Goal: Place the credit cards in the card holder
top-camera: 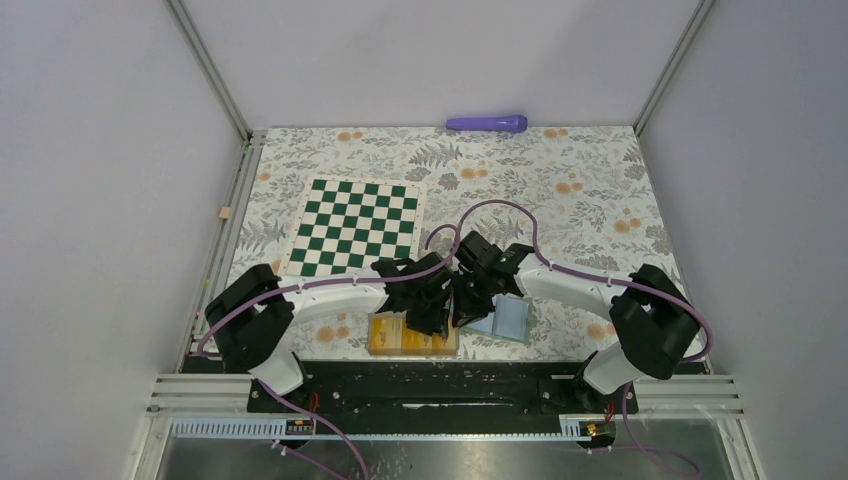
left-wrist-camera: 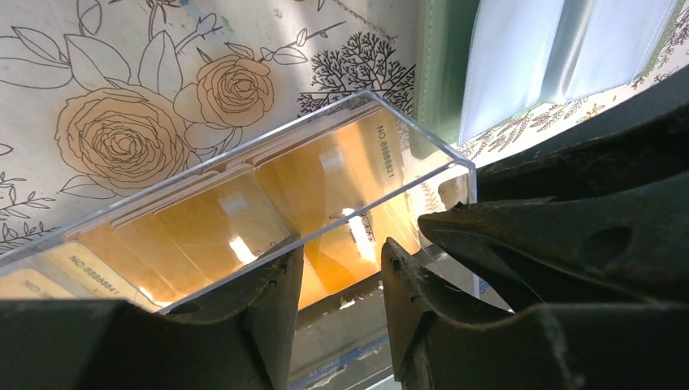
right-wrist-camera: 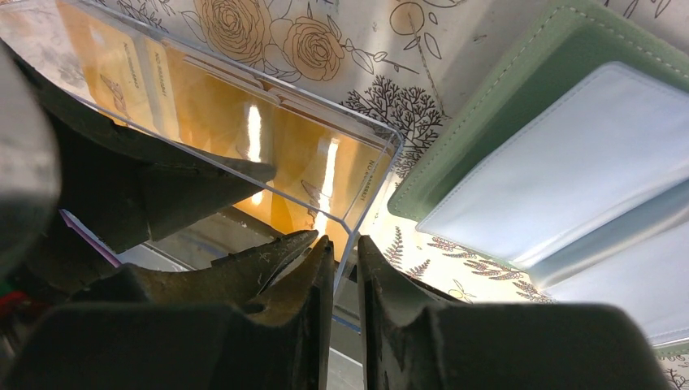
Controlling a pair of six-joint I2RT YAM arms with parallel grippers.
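Gold credit cards lie in a clear box at the front centre of the table. My left gripper is open at the box's near wall, with cards showing behind the gap between its fingers. My right gripper is at the box's end corner, its fingers close together on either side of that wall; whether they grip it I cannot tell. Beside the box lies an open green card holder with pale sleeves, partly under the right arm in the top view.
A checkerboard lies behind the left arm and a purple microphone at the back edge. The back right of the table is clear. Both arms are crowded together at the front centre.
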